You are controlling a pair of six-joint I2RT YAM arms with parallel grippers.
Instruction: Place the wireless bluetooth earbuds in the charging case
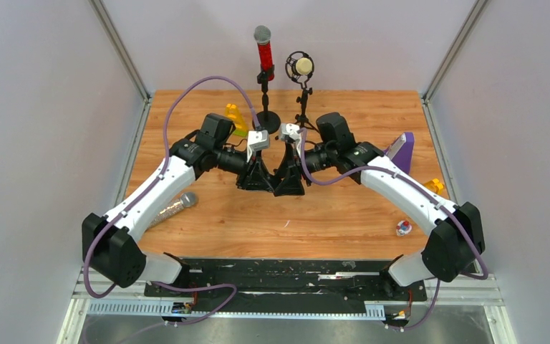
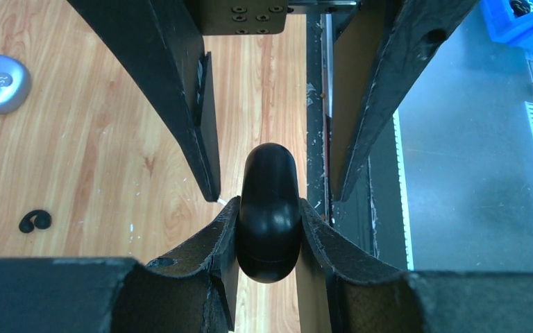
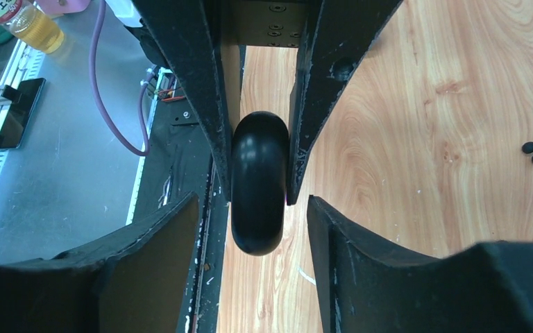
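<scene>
A glossy black charging case (image 2: 268, 222) is pinched in my left gripper, standing out past the fingertips. Opposite it in the left wrist view are the spread fingers (image 2: 193, 128) of my right gripper. In the right wrist view, the black case (image 3: 259, 184) lies between the fingertips of my right gripper, which stands open with a gap on both sides. A black earbud rests on the table; the left wrist view also shows a small black earbud (image 2: 35, 220). From above, both grippers meet and hide the case.
A rounded silver-blue box (image 2: 0, 83) sits on the table. Microphones on stands (image 1: 265, 93) stand at the back, and a glittery microphone (image 1: 175, 208) lies at the left. A small toy (image 1: 403, 227) is at the right. The front middle of the table is clear.
</scene>
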